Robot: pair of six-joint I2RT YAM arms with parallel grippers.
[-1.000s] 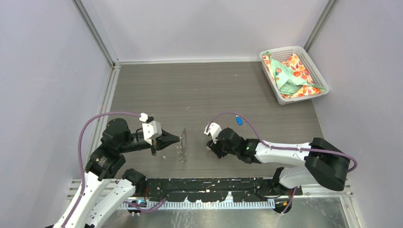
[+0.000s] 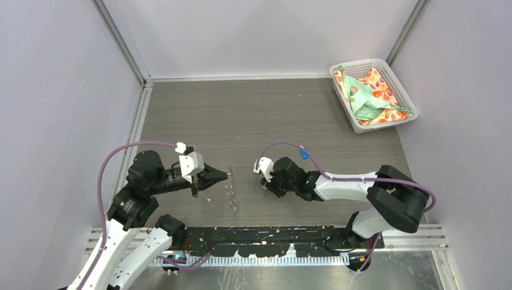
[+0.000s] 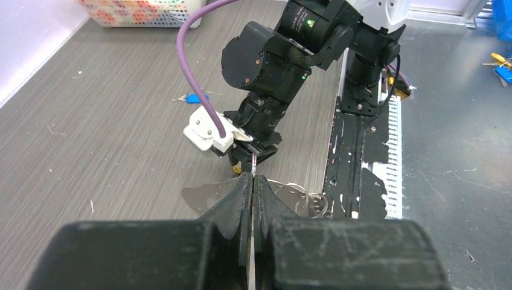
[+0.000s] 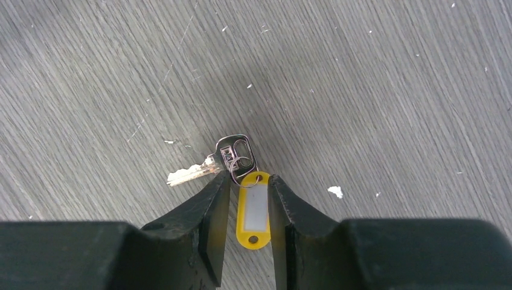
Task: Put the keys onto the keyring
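My left gripper (image 2: 226, 176) is shut, holding a thin silvery item that dangles below it; in the left wrist view a shiny plate with rings (image 3: 305, 202) hangs from its fingertips. My right gripper is part open, pointing down at a key (image 4: 193, 171) with a dark head and a small ring, joined to a yellow tag (image 4: 253, 214) lying between and below its fingers. A second key with a blue tag (image 2: 304, 153) lies behind the right arm.
A white basket (image 2: 407, 116) with patterned cloths stands at the back right. The back left of the wooden board (image 2: 229, 109) is clear. Walls enclose both sides.
The right arm has shifted slightly left over the last second. The silvery item under my left gripper swings a little; the left arm is otherwise nearly still.
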